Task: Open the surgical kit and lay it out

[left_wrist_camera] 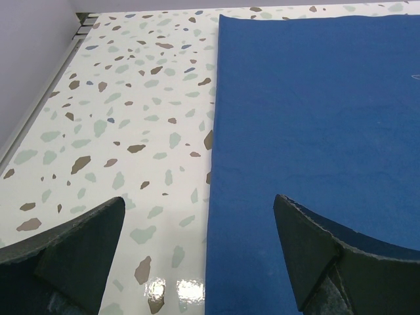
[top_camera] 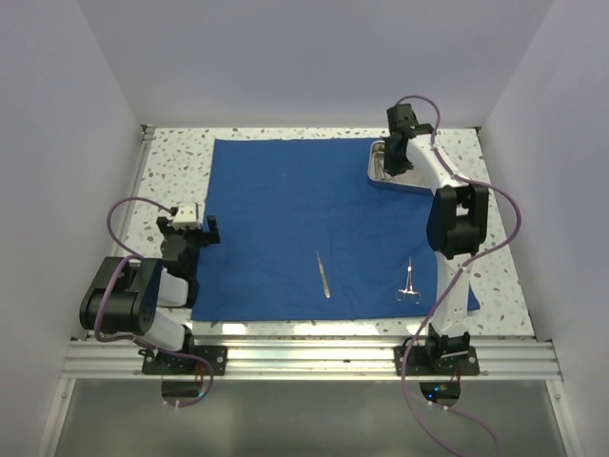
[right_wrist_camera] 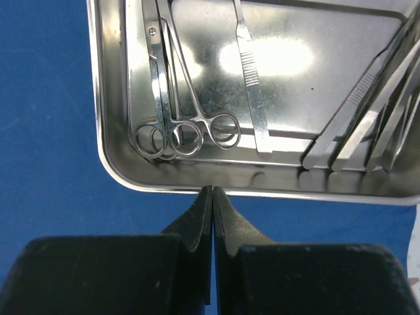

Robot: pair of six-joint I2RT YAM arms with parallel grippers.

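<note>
In the right wrist view a metal tray (right_wrist_camera: 100, 118) holds scissors-like tools (right_wrist_camera: 163, 98) at its left, a scalpel handle (right_wrist_camera: 251, 75) in the middle and several tweezers (right_wrist_camera: 367, 105) at the right. My right gripper is shut with nothing between its fingertips, over the tray's near rim and apart from the tools. On the blue cloth (top_camera: 276, 228) lie another scalpel handle (top_camera: 324, 275) and, near the front right, a forceps (top_camera: 409, 283) with ring handles. My left gripper stands open and empty above the cloth's left edge.
The tray (top_camera: 400, 186) sits at the back right of the cloth, partly covered by my right arm (top_camera: 457, 219) in the top view. The cloth's left and back centre are bare. Speckled table (top_camera: 176, 171) shows around it.
</note>
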